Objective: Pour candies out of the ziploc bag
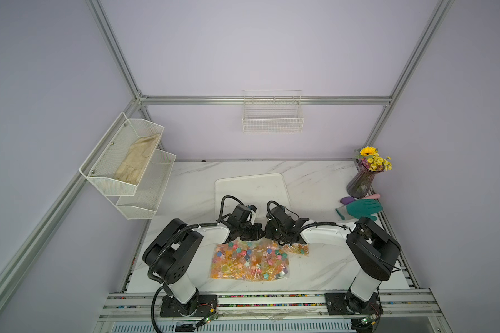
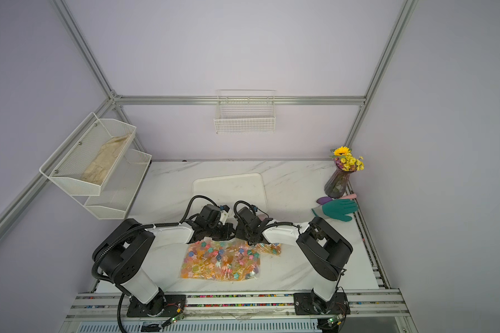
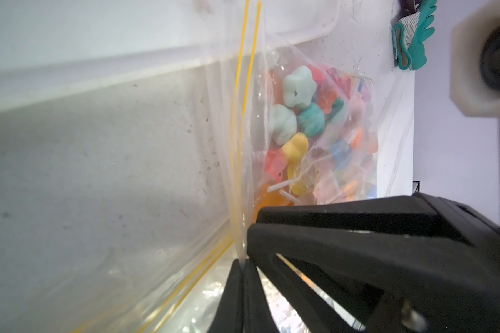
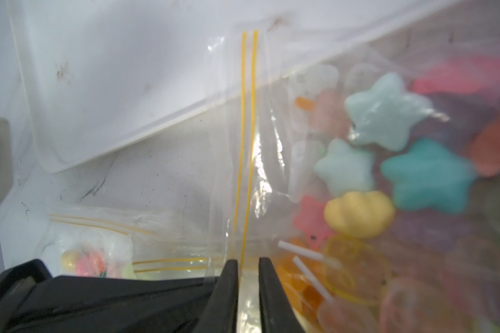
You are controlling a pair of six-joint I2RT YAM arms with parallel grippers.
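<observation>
A clear ziploc bag (image 4: 294, 194) with colourful star-shaped candies shows close up in the right wrist view, its yellow seal lines running upright. My right gripper is shut on the film at this seal edge. In the left wrist view the same kind of candies sit in the bag (image 3: 294, 122) on the right, and my left gripper is shut on the thin film at its yellow-lined edge. From above, the two grippers meet almost tip to tip over the table, just in front of the white tray (image 1: 255, 182). The arms hide most of the held bag there.
Large candy-filled bags (image 1: 250, 263) lie flat in front of the grippers, with a smaller one (image 1: 298, 249) beside them. At the right stand a flower vase (image 1: 362, 182) and teal gloves (image 1: 365, 208). White bins (image 1: 130, 166) hang on the left. The table's back left is clear.
</observation>
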